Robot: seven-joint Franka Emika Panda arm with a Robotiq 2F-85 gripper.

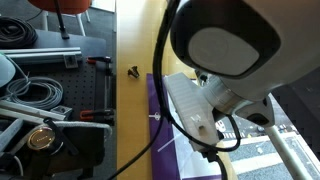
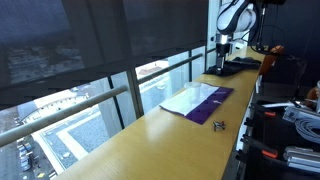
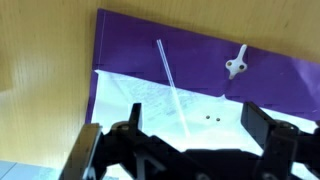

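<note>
In the wrist view my gripper is open above a white sheet with a purple border, one dark finger [image 3: 88, 148] at the left and the other at the right. Nothing shows between them except the sheet below and the lower end of a thin white stick. A thin white stick [image 3: 171, 82] lies slanted across the purple border [image 3: 125, 42] and the white area. Near the border's right part rests a small pale key-shaped item [image 3: 236, 63]. In exterior view 1 the arm [image 1: 215, 45] covers much of the sheet [image 1: 205, 160].
A small dark object [image 2: 219, 126] lies on the wooden table [image 2: 130, 148] beside the sheet. Beyond the table edge in exterior view 1 stands a dark cart [image 1: 85, 85] with coiled cables [image 1: 38, 92]. Left of the sheet in exterior view 2, the tabletop is bare.
</note>
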